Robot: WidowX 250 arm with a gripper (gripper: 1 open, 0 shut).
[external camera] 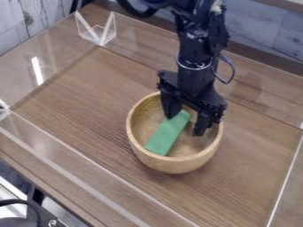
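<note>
A round tan wooden bowl (174,159) stands on the wooden table, holding a green oblong object (165,136) in its left half. My black gripper (190,112) hangs over the back of the bowl, its two fingers spread open, one over the green object's far end and one at the bowl's right side. Whether either finger touches anything is unclear.
The table (77,120) is clear to the left and right of the bowl. A clear plastic V-shaped piece (97,28) is at the back left. A dark cable (27,204) lies at the lower left edge.
</note>
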